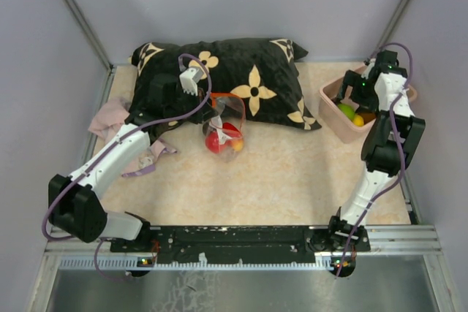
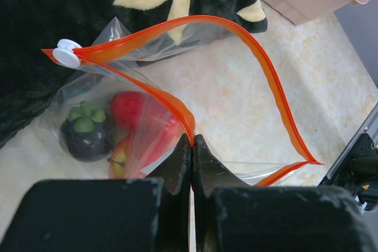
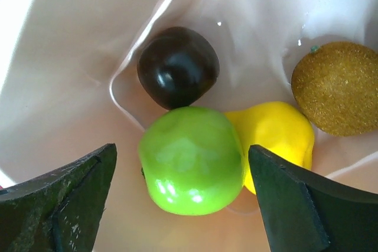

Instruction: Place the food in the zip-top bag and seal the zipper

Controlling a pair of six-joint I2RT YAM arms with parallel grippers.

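Note:
The clear bag (image 2: 230,98) with orange zipper lies open on the table, holding a red food (image 2: 133,107), a dark mangosteen (image 2: 85,140) and a yellow-red fruit. My left gripper is shut on the bag's orange zipper edge. My right gripper is open inside the pink bin (image 1: 344,126), its fingers either side of a green apple (image 3: 189,157). Beside that lie a yellow pepper (image 3: 274,131), a dark round food (image 3: 177,66) and a brown food (image 3: 333,87).
A black flowered pillow (image 1: 270,71) lies along the back. A pink cloth (image 1: 113,118) is at the left. The front middle of the table (image 1: 270,180) is clear.

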